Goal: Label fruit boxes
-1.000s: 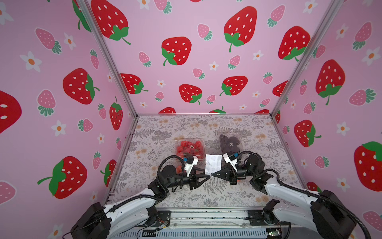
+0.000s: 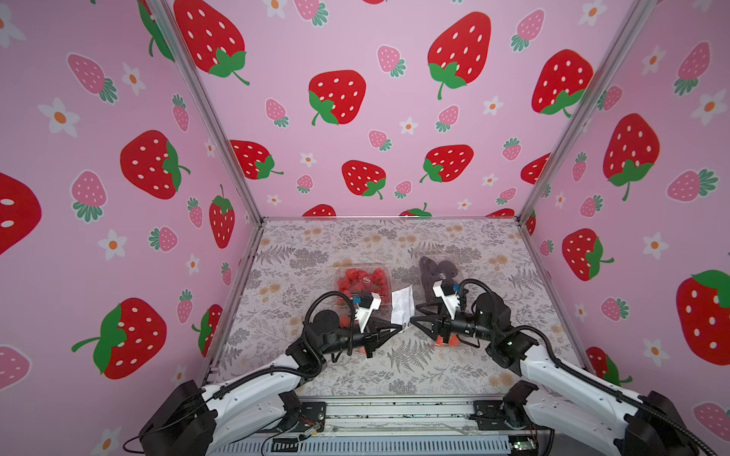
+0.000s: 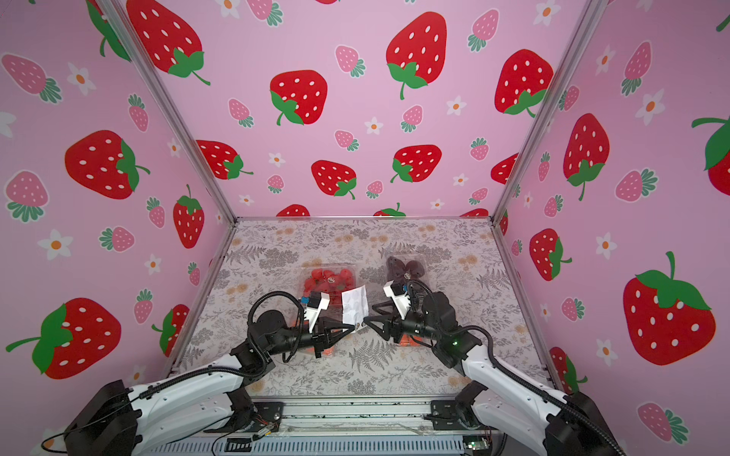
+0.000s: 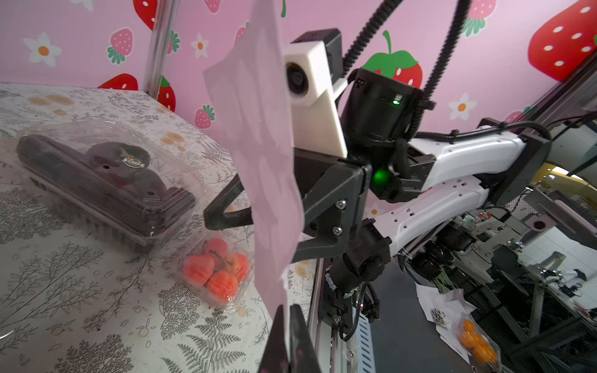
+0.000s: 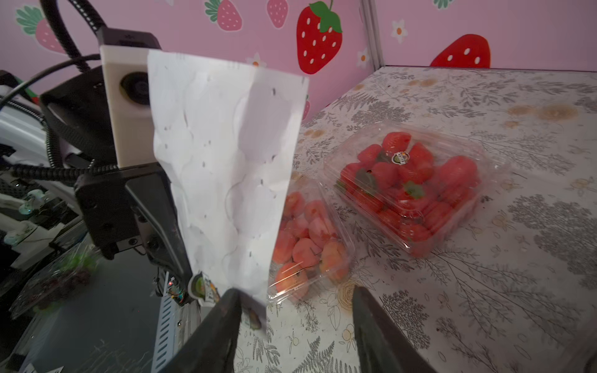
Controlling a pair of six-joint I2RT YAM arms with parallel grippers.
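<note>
A white sticker sheet (image 2: 401,304) stands upright between my two grippers. My left gripper is shut on its lower edge; in the right wrist view the sheet (image 5: 224,168) rises from the left fingertips. My right gripper stands open just beside the sheet, with no hold on it. On the table, a clear box of strawberries (image 5: 407,180) lies at the back left, and a clear box of dark fruit (image 4: 105,180) lies at the back right.
A box of peach-coloured fruit (image 5: 311,242) sits nearer, partly hidden by the sheet. A small box of orange-red fruit (image 4: 216,270) lies near the right gripper. The patterned table (image 2: 304,235) is otherwise clear at the back, with printed walls around it.
My left gripper has shut on the sheet's corner. The right gripper has opened, let go of the sheet and drawn off to the right. The sheet now leans and turns slightly.
</note>
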